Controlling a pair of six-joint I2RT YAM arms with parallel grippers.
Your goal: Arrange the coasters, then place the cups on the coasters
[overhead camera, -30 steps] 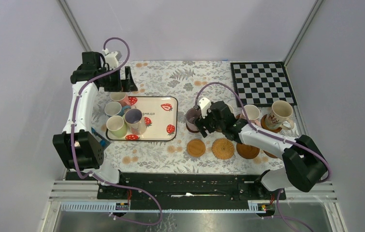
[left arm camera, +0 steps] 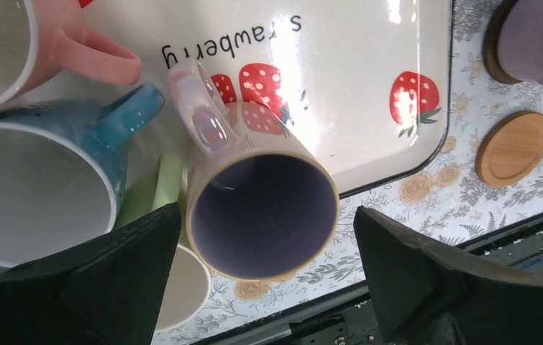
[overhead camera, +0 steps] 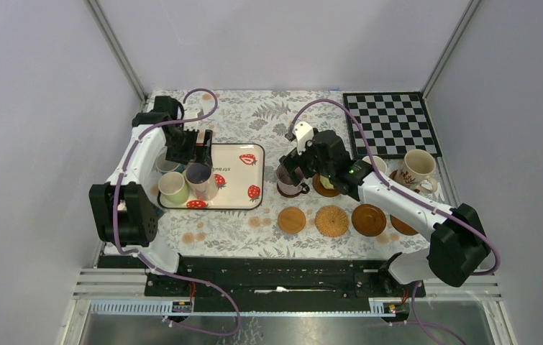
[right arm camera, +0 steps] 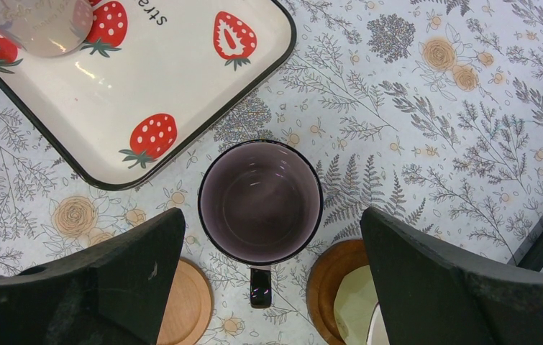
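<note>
A tall pale cup with a purple inside (left arm camera: pixel 261 215) stands on the strawberry tray (overhead camera: pixel 243 190), its handle toward the tray's back. My left gripper (overhead camera: pixel 198 152) is over that cup, open, its fingers apart on either side of the rim in the left wrist view. A dark-rimmed purple mug (right arm camera: pixel 261 201) rests on a brown coaster (left arm camera: pixel 496 50). Above it my right gripper hangs open, holding nothing. Pink (left arm camera: pixel 45 54), blue (left arm camera: pixel 45 172) and green (overhead camera: pixel 173 187) cups crowd the tray's left side.
A wooden coaster (overhead camera: pixel 291 220), a woven coaster (overhead camera: pixel 331 221) and a darker saucer (overhead camera: pixel 368 220) lie bare in front. A large patterned mug (overhead camera: pixel 416 169) stands at right by a checkered board (overhead camera: pixel 390 122). The tray's right half is clear.
My left gripper has come forward and rightward from behind the cups to over the tall cup. The right gripper has shifted slightly back from the purple mug, which stays put.
</note>
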